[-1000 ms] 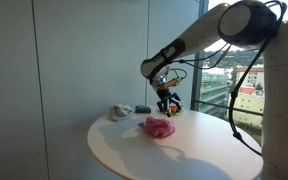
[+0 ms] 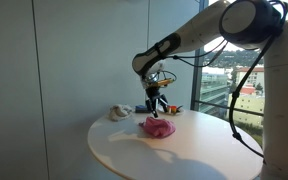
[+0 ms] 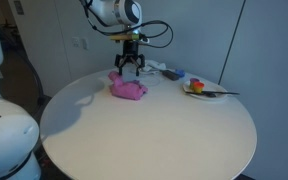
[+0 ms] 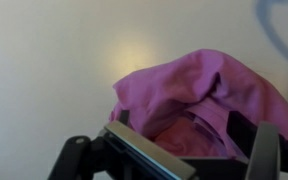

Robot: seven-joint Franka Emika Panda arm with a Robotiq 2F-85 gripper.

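A crumpled pink cloth lies on the round white table, and it is heaped up in the exterior view 2 as well, where the cloth sits toward the far side. Directly above it hangs my gripper, pointing down with its fingers apart. From the other side the gripper also shows spread fingertips just over the heap. In the wrist view the cloth fills the lower right, partly hidden behind the dark fingers. My gripper is open, and I see nothing gripped.
A white plate with colourful items and a dark utensil stands at the table's right in exterior view 2. A pale cloth and a dark blue item lie near the far edge. The near part of the white table is clear.
My gripper has moved left in exterior view 1, away from the colourful items, and across to just above the pink cloth. The cloth has not visibly moved.
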